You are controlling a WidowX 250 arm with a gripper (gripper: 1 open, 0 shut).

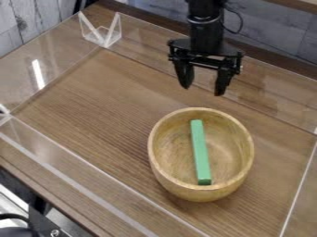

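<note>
My black gripper (203,68) hangs at the top centre of the camera view, above the bare wooden surface, open with its fingers apart. Nothing shows between them. A round tan bowl (162,167) lies at the lower middle, in front of the gripper, with a long green bar (199,148) lying inside it, pointing toward and away from the camera.
A clear plastic object (102,28) stands at the upper left near the edge. A dark object (13,227) shows at the bottom-left corner. The wooden table (87,120) is clear to the left and right of the bowl.
</note>
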